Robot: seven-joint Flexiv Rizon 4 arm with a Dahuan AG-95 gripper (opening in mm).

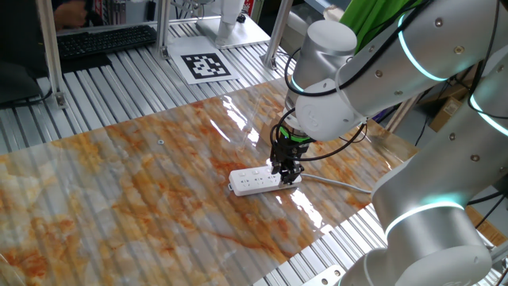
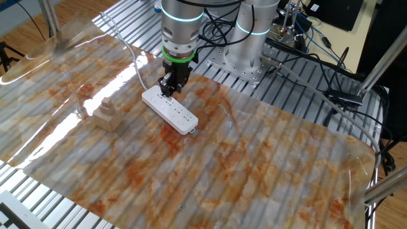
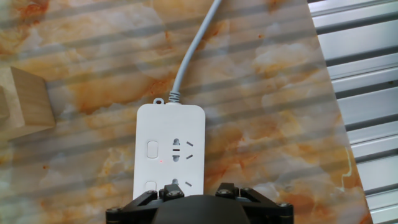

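A white power strip (image 1: 258,181) lies flat on the marbled sheet, its grey cable (image 1: 337,183) running off from one end. My gripper is low over the cable-end half of the strip, pointing down. At the bottom of the wrist view its black fingers (image 3: 171,191) stand apart, with nothing seen gripped between them. They cover the lower part of the strip (image 3: 169,140) there; sockets and rocker switches show above them. In exterior view 2 the gripper (image 2: 168,92) appears right at the strip (image 2: 170,110); whether the tips touch it, I cannot tell.
A small wooden block piece (image 2: 107,116) stands beside the strip, seen also at the wrist view's left edge. A printed marker sheet (image 1: 202,65) and a keyboard (image 1: 107,41) lie beyond the marbled sheet. Much of the sheet (image 2: 254,165) is clear.
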